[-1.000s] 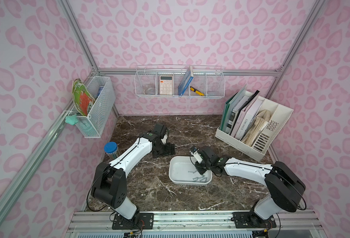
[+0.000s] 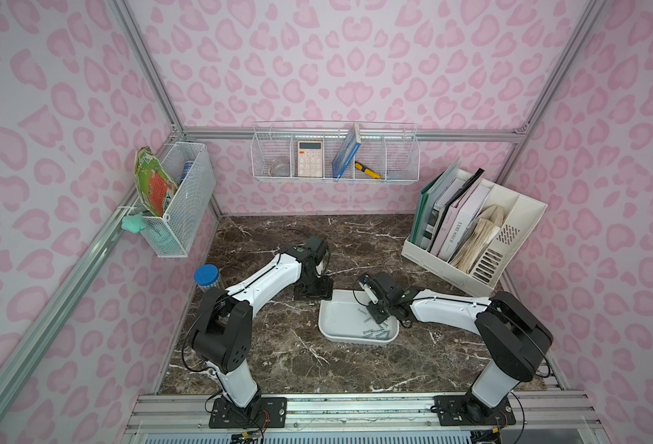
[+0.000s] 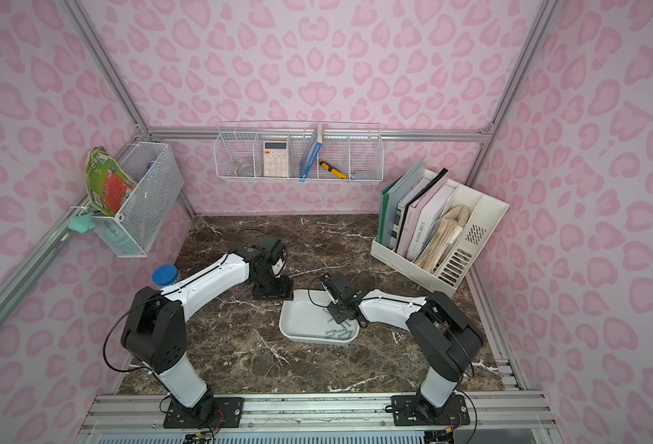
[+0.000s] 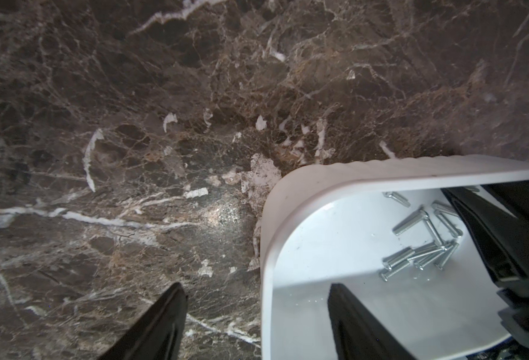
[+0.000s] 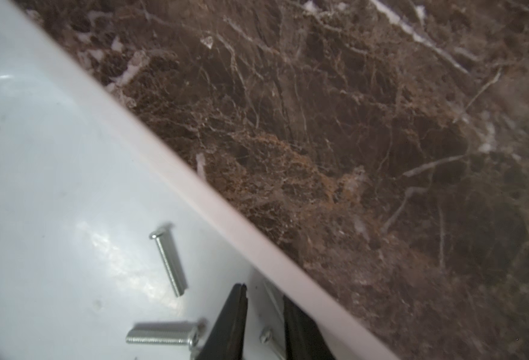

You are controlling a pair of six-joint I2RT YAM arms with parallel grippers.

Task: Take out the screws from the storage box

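The white box [image 2: 335, 322] lies on the marble worktop with several silver screws [image 4: 408, 223] loose inside, toward the right in the top views. In the left wrist view my left gripper is open over the box's left corner, one finger each side of the wall, apparently not touching it. My right gripper is down at the box's back right, fingers apart beside the inner face of the wall. A screw [image 5: 168, 261] lies near it, and others are partly hidden by the fingers.
A blue-lidded jar [image 2: 206, 276] stands at the far left. A white organizer with folders [image 2: 533, 214] stands back right. Wire baskets [image 2: 408, 166] hang on the back and left walls. The worktop before and behind the box is mostly clear.
My left gripper has moved right to the box's left corner. The box has shifted slightly right and back, with my right gripper moving a little the same way; the right arm's elbow has shifted left.
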